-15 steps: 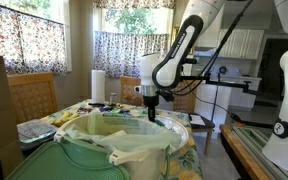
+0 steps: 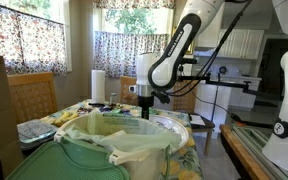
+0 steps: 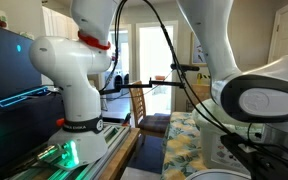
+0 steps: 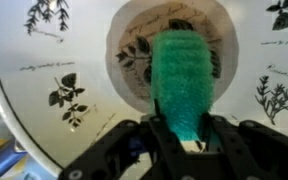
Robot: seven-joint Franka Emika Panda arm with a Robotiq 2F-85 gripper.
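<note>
A green, textured piece of what looks like sponge or cloth [image 4: 181, 65] is between the fingers of my gripper, which is shut on it. Beneath it in the wrist view spreads a round white tray or plate [image 4: 96, 60] printed with dark leaves and script, with a tan disc at its centre. The piece covers part of that disc; whether it touches the surface, I cannot tell. In exterior view 1 the gripper [image 2: 145, 108] points down beyond a white bin, and the green piece is hidden there.
A white bin with a pale green liner [image 2: 134, 142] stands near exterior view 1's camera, beside a green plastic surface [image 2: 69, 163]. A paper towel roll [image 2: 98, 85] is at the back of the patterned table. Wooden chairs [image 2: 32, 96] stand behind.
In exterior view 1 my gripper and the arm's lower part have shifted slightly left over the table. The bin and towel roll have stayed put.
</note>
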